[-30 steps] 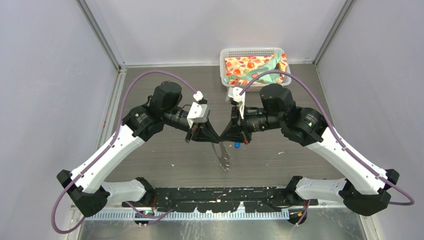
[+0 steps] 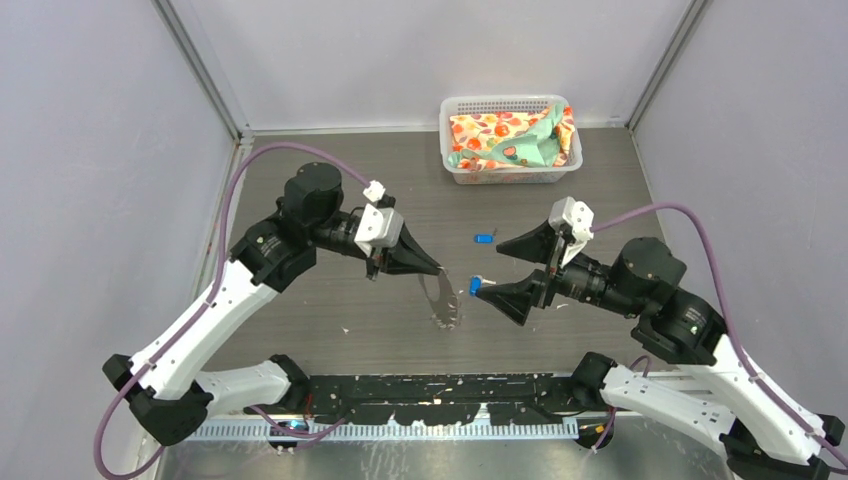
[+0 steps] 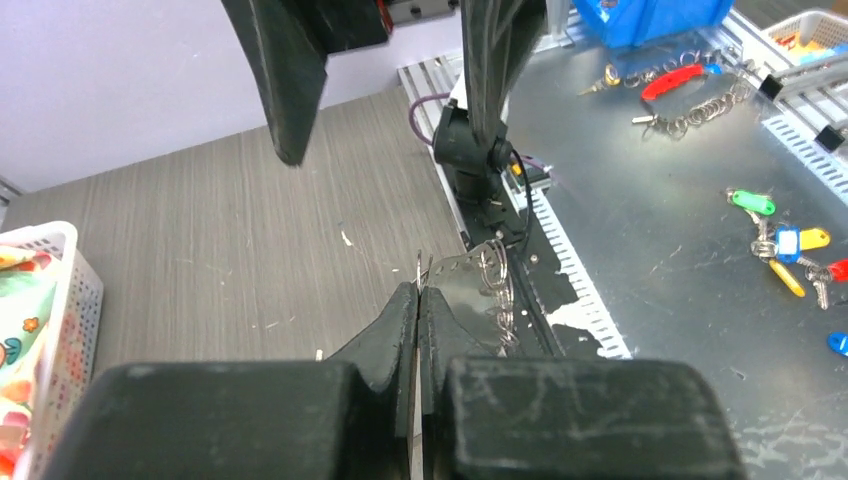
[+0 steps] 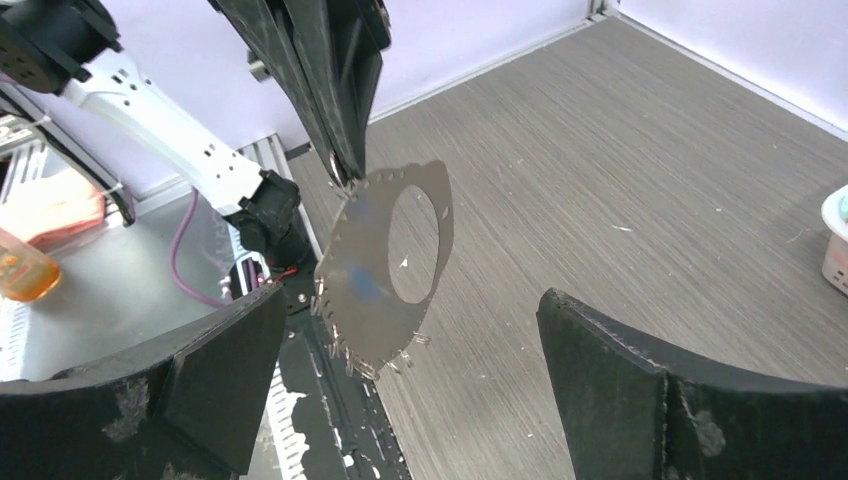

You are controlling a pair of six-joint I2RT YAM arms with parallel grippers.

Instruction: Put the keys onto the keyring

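Note:
My left gripper is shut on the thin metal keyring plate, which hangs from its fingertips with small rings along its curved edge. In the left wrist view the plate shows behind the fingertips. My right gripper stands open to the right of the plate, nothing between its fingers. Two small blue tags, one behind and one near the right fingers, lie on the floor, apparently with keys.
A white basket with patterned cloth stands at the back. The grey floor around is mostly clear. The black rail strip runs along the front edge.
My right gripper has opened and moved right and toward the front, away from the left one, uncovering the blue tags. My left gripper has shifted slightly, still with the plate.

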